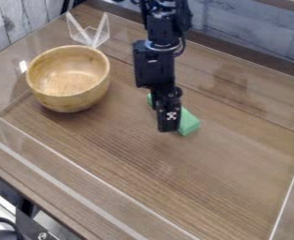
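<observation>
The black gripper (165, 114) hangs from the arm over a green block (183, 124), its fingers reaching down at the block's near-left side and hiding much of it. Whether the fingers touch the block, and how wide they stand, is unclear.
A round wooden bowl (67, 98) sits to the left on the wooden table (137, 187). A clear, V-shaped object (90, 36) stands at the back left. The table is clear to the right and in front.
</observation>
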